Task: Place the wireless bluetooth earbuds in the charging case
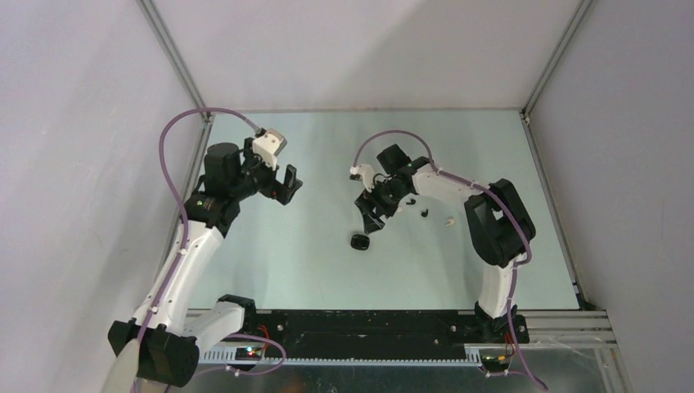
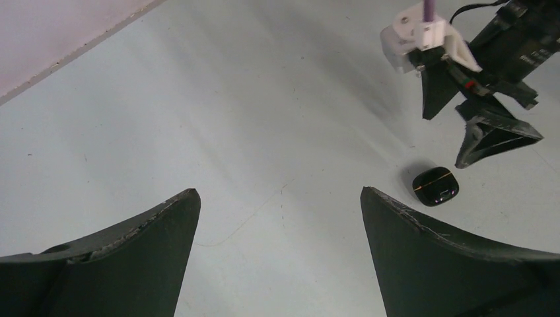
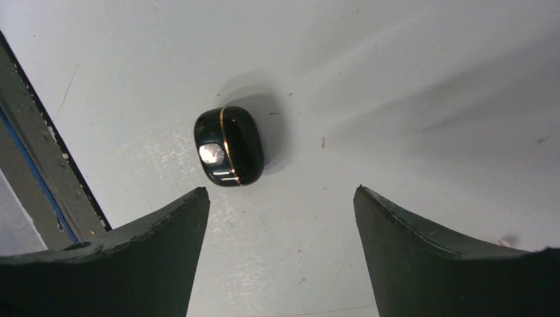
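The glossy black charging case sits on the table with its lid closed, a thin gold seam running across it. In the right wrist view, the case lies beyond my left-hand finger and apart from both fingers. My right gripper hovers just behind the case, its fingers open and empty. In the left wrist view, the case shows just below the right gripper's tips. Off to the left, my left gripper stands open with nothing between its fingers. Two small dark pieces, possibly the earbuds, lie beyond the right gripper.
A small pale bit lies right of the dark pieces. The right forearm spans the table's right half. Bare table lies between the two arms and at the front. Side walls and a back wall enclose the table.
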